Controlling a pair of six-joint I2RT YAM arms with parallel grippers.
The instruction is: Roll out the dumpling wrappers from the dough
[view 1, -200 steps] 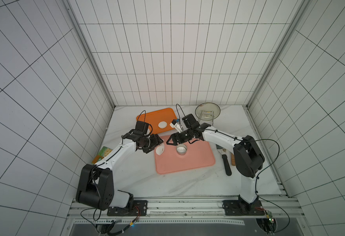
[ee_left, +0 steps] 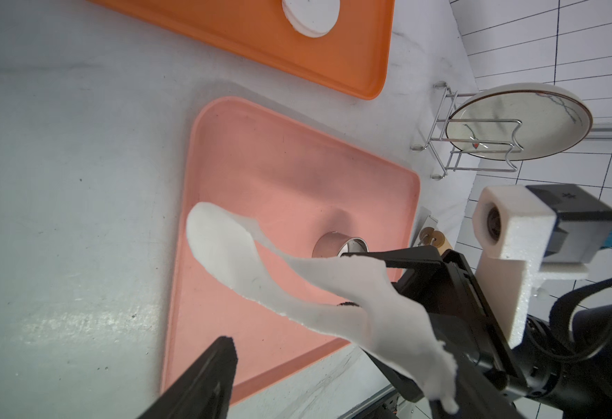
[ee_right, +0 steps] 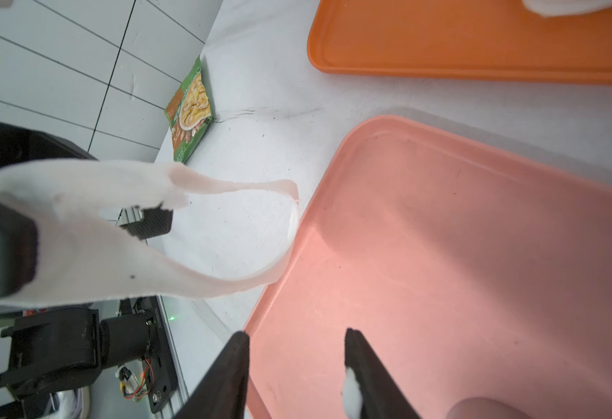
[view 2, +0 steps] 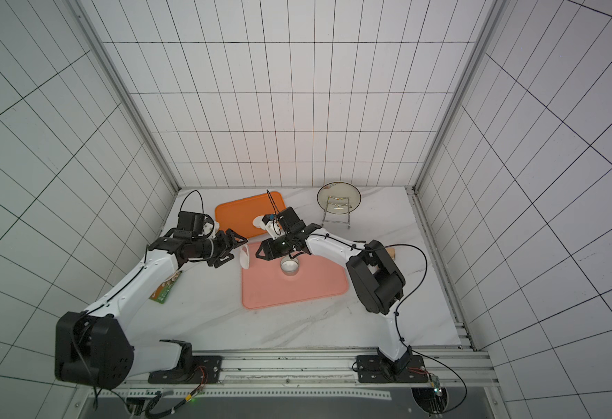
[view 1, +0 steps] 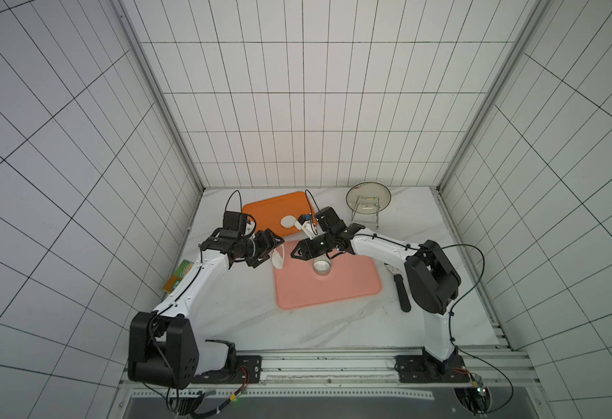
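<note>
A thin white sheet of dough (ee_left: pixel 403 328), looped and drooping, hangs at my left gripper (view 1: pixel 269 248) over the left edge of the pink tray (view 1: pixel 327 293); whether the fingers pinch it is unclear. My right gripper (view 1: pixel 299 251) is just right of it, over the tray, its fingers apart in the right wrist view, with a small white bit by one fingertip. A metal ring cutter (view 1: pixel 321 267) stands on the pink tray. A round white wrapper (view 1: pixel 288 221) lies on the orange tray (view 1: pixel 267 207) at the back.
A plate (view 1: pixel 362 190) stands by a wire rack (view 1: pixel 365 206) at the back right. A black-handled tool (view 1: pixel 401 293) lies right of the pink tray. A green packet (view 2: pixel 163 289) lies at the left. The front counter is clear.
My left gripper has moved left with the dough, which now hangs further out toward the tray's left edge. My right gripper has shifted slightly left and down.
</note>
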